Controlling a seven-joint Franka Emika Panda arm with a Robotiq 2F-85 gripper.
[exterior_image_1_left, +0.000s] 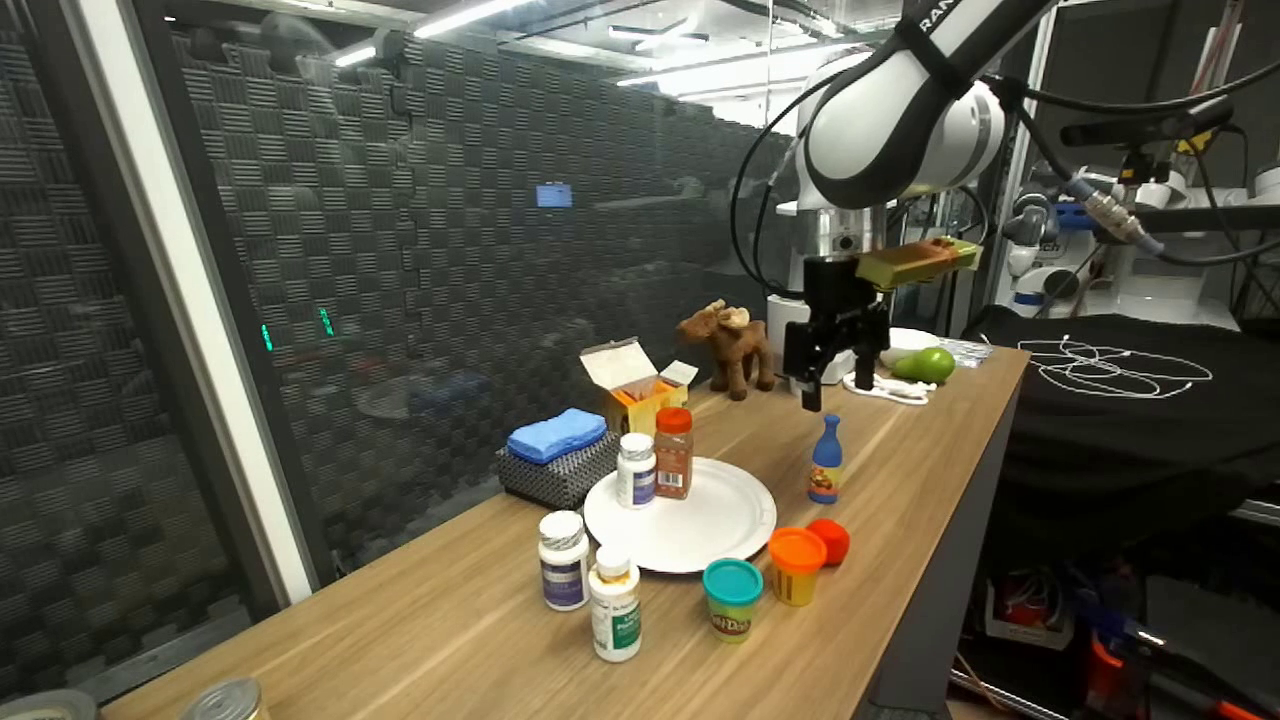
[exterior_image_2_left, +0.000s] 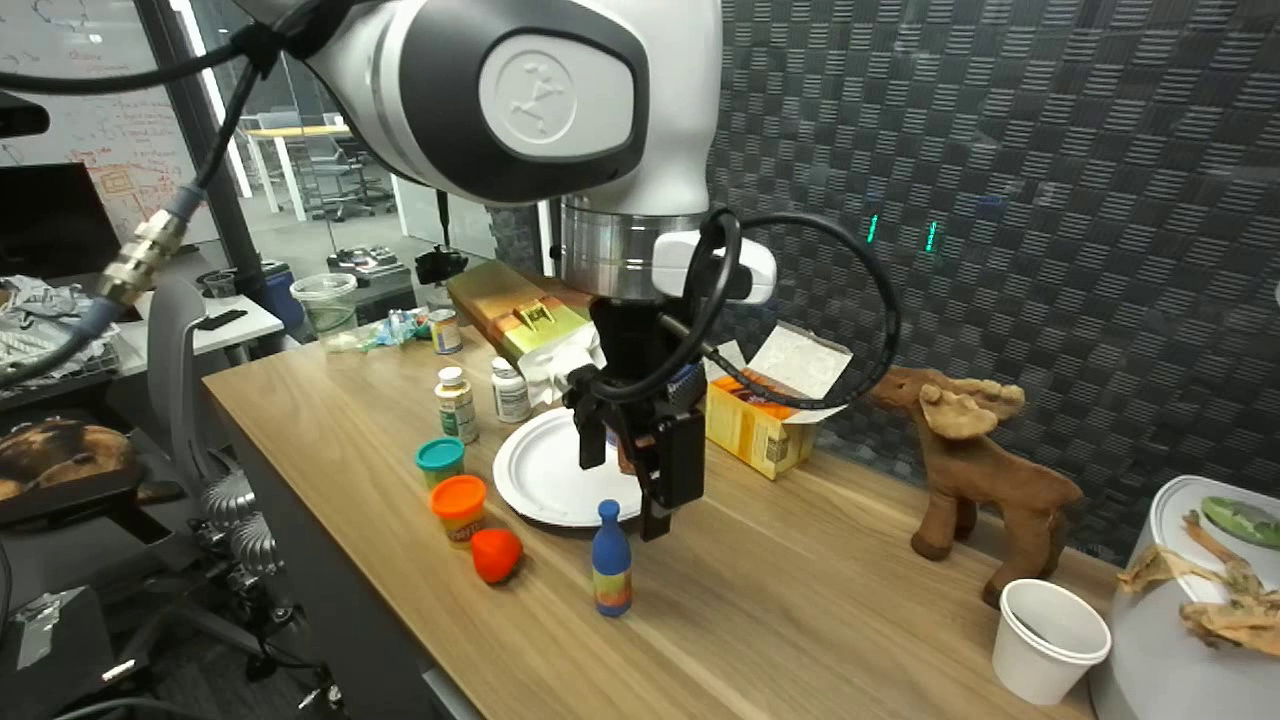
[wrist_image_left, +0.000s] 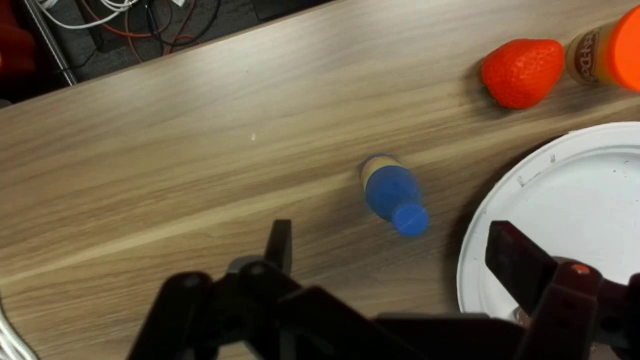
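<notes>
My gripper (exterior_image_1_left: 836, 396) hangs open above the table, its two black fingers wide apart with nothing between them. In the wrist view a blue bottle (wrist_image_left: 393, 191) with a yellowish label stands upright on the wood, beyond the fingertips and between their lines. Exterior view 2 shows the same blue bottle (exterior_image_2_left: 612, 562) just below and in front of my gripper (exterior_image_2_left: 621, 498). The white plate (wrist_image_left: 543, 174) lies beside the bottle, carrying a small white bottle (exterior_image_1_left: 636, 470) and a red-capped jar (exterior_image_1_left: 674, 454). One finger overlaps the plate in the wrist view.
A red strawberry (wrist_image_left: 523, 73) and an orange-lidded Play-Doh tub (exterior_image_1_left: 795, 564) sit close by. A teal-lidded tub (exterior_image_1_left: 732, 598), white pill bottles (exterior_image_1_left: 564, 560), an open yellow box (exterior_image_2_left: 768, 420) and a plush moose (exterior_image_2_left: 978, 468) stand around. Bare wood (wrist_image_left: 150, 162) lies left in the wrist view.
</notes>
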